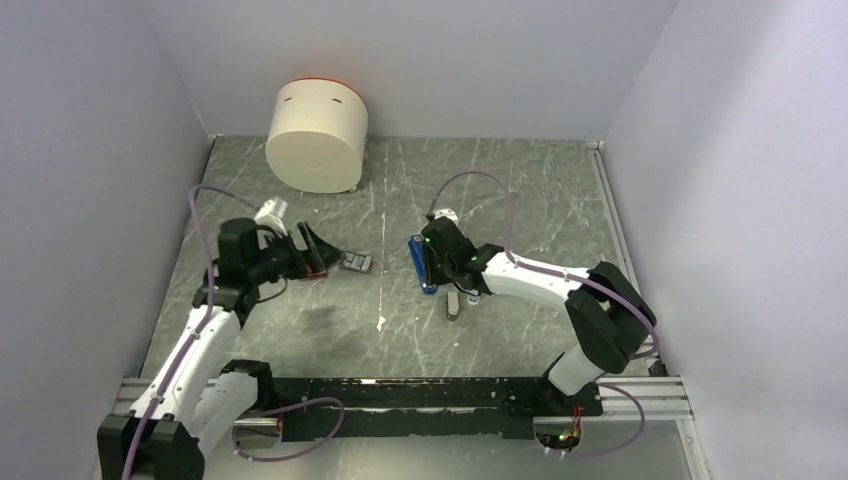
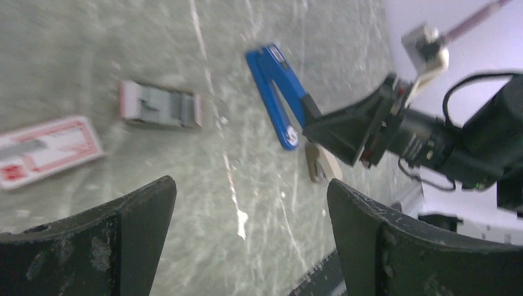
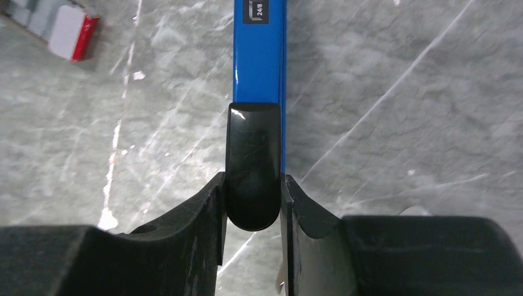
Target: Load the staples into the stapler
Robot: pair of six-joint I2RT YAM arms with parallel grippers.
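Observation:
The blue stapler [image 3: 259,65] points away from my right gripper, whose fingers press both sides of its black end. In the left wrist view the stapler [image 2: 270,98] shows its upper arm raised at an angle from the base. A small open tray of grey staples [image 2: 161,106] lies on the table to the stapler's left. Beyond it, further left, is a white-and-red staple box [image 2: 52,151], blurred. My left gripper stands open above the table with nothing between its fingers; in the top view it partly covers the staple box [image 1: 316,274].
A small brown-and-white object [image 1: 453,305] lies just in front of the stapler, with a pale bottle-like piece [image 1: 474,297] beside it. A large white cylinder [image 1: 318,140] stands at the back left. Open marble-patterned table [image 1: 520,190] remains at the back right.

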